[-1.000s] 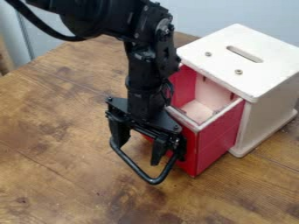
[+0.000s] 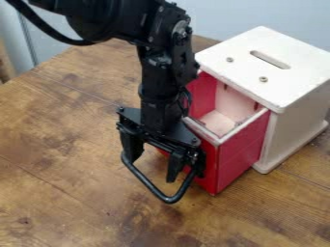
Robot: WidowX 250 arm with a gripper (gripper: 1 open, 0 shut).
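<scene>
My black gripper [image 2: 154, 164] hangs low in front of a red drawer [image 2: 234, 154] that is pulled out of a white wooden box [image 2: 271, 63]. A black U-shaped bar [image 2: 169, 196] is at the gripper's fingers, angled toward the near side; whether they grip it I cannot tell. Inside the drawer a pale, light-coloured block [image 2: 217, 123] is visible. The drawer's left part is hidden behind my arm.
The wooden table [image 2: 65, 164] is clear on the left and along the front. A pale wall stands at the back. The box fills the right side, with a slot in its top.
</scene>
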